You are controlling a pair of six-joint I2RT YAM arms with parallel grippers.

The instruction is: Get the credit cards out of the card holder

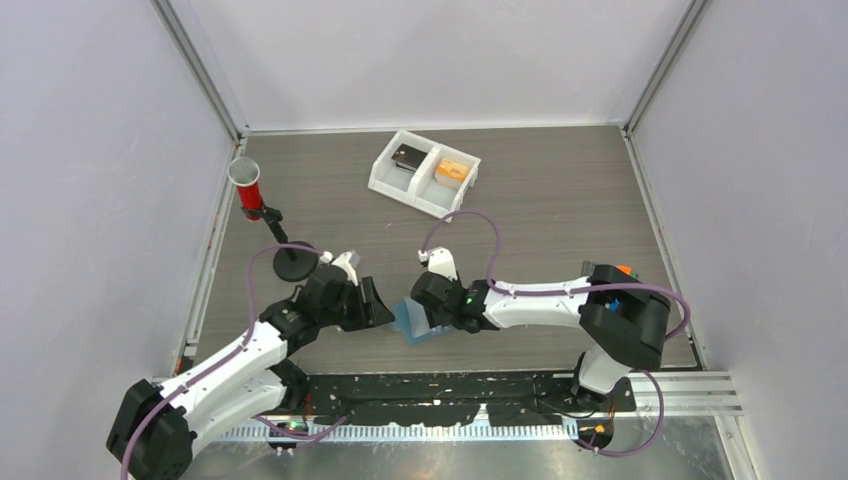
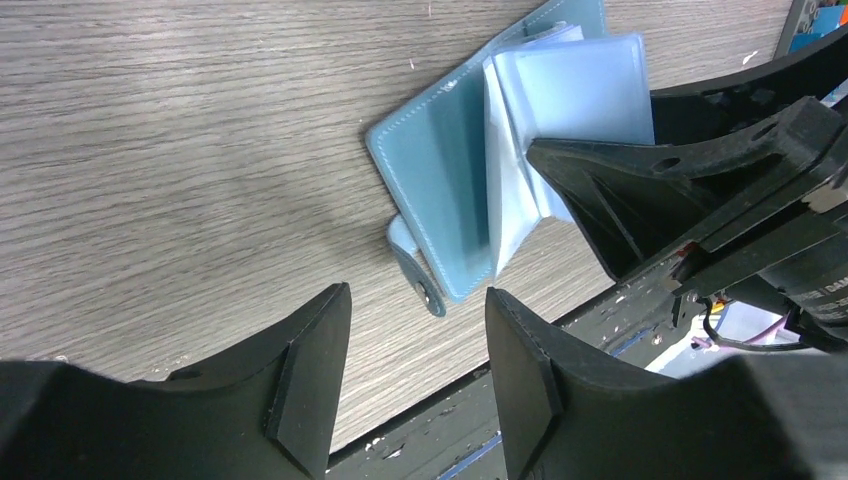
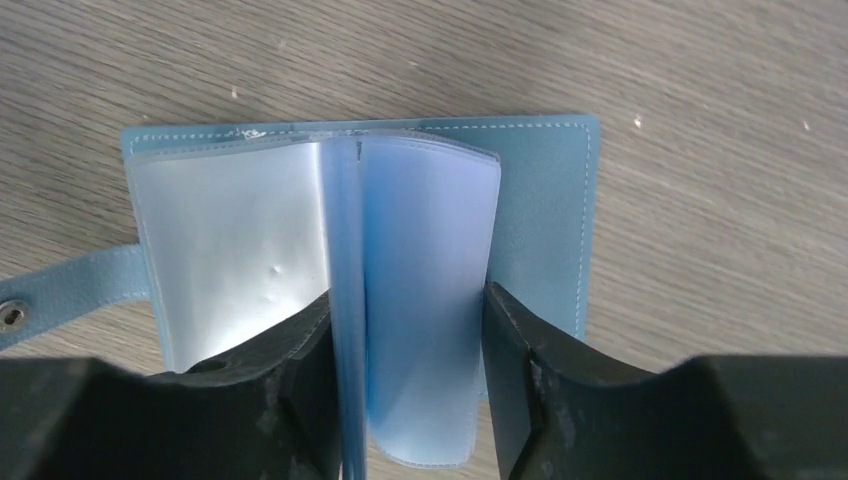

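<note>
A light-blue card holder (image 1: pixel 419 323) lies opened on the table between my two arms, its snap strap (image 3: pixel 78 285) sticking out to one side. In the right wrist view its clear sleeves (image 3: pixel 425 270) stand up between the fingers of my right gripper, which is part open around them; whether both fingers press on them I cannot tell. My left gripper is open with nothing between its fingers, apart from the holder, whose strap end (image 2: pixel 428 295) shows beyond its fingertips. No card can be made out for sure in the sleeves.
At the back, a white two-compartment tray (image 1: pixel 400 185) holds a black item (image 1: pixel 409 157) and an orange-topped box (image 1: pixel 453 170). On the left stands a black stand with a red cup (image 1: pixel 250 195). The table's back right is bare.
</note>
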